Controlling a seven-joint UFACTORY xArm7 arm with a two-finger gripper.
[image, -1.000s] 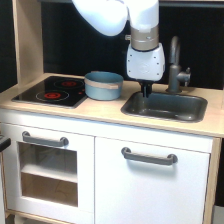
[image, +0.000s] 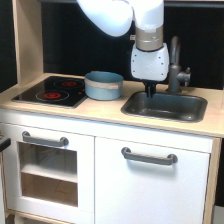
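My white gripper (image: 149, 86) hangs from the arm at the top of the camera view, above the left part of the dark sink (image: 182, 105). Its small black fingers point downward near the basin; whether they are open or shut is too small to tell. A dark faucet (image: 175, 70) stands behind the sink, just right of the gripper. A blue-grey pot (image: 103, 89) sits on the counter to the left of the sink, beside the black cooktop (image: 52, 92).
The wooden counter (image: 110, 113) has free room in front of the pot. Below are white cabinet doors (image: 148, 185) with grey handles and an open-looking compartment at the left. A dark back panel stands behind.
The gripper has moved slightly to the right over the sink. The pot and the other things look unmoved.
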